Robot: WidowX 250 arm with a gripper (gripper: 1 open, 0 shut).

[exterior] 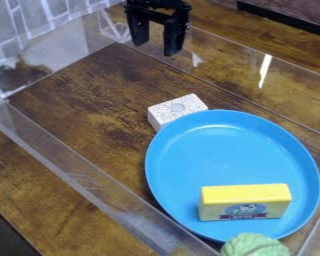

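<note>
My black gripper [156, 32] hangs at the top of the camera view, over the back of the wooden surface, its two fingers apart with nothing between them. A blue plate [230, 150] fills the lower right, with a yellow box [243, 200] bearing a printed label standing on it. A white speckled block [176, 110] lies just beside the plate's upper-left edge. A pale green object [255, 247] sits at the bottom edge, by the plate, partly cut off.
Clear plastic walls [83, 180] enclose the wooden surface [83, 100]. The wood left of the white block is bare. A tiled wall is at the back left.
</note>
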